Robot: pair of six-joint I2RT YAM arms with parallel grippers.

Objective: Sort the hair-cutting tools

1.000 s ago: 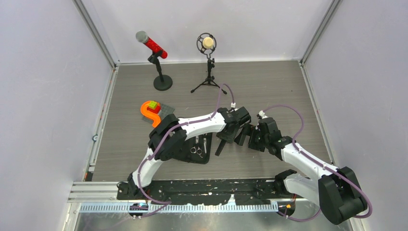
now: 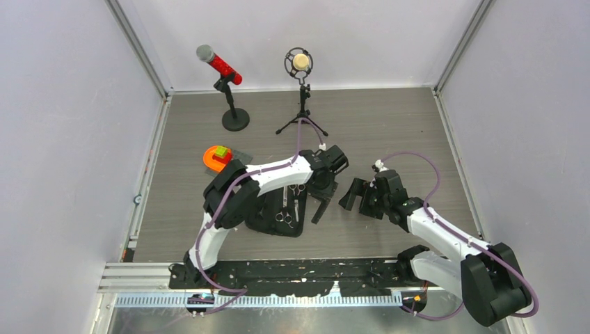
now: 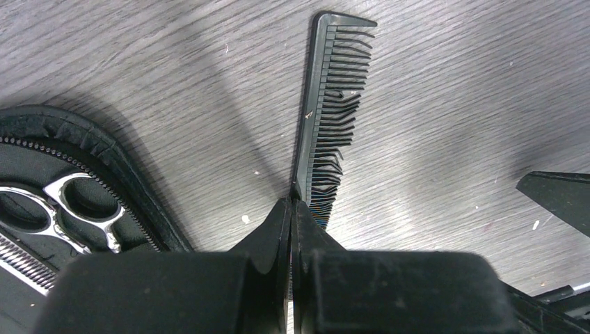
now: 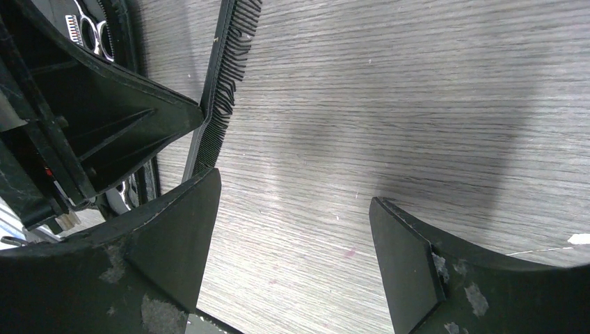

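A black comb [image 2: 321, 209] with bent teeth lies on the table, just right of the black zip case [image 2: 275, 226]. In the case are scissors [image 3: 76, 209] and other silver tools. Seen in the left wrist view, my left gripper is shut, its fingertips over the spine of the comb [image 3: 320, 104]; nothing shows clearly between them. From the right wrist view, a left finger touches or nearly touches the comb [image 4: 221, 83]; which one cannot be told. My right gripper stands open right of the comb, bare table between its fingers.
A red microphone [image 2: 226, 69] and a ring-shaped microphone on a tripod [image 2: 302, 104] stand at the back. An orange toy piece [image 2: 211, 161] sits back left on a grey plate. The table's right rear is clear.
The left gripper has moved left, away from the right gripper, toward the case. The right arm stays about where it was. The comb's visible end has barely shifted.
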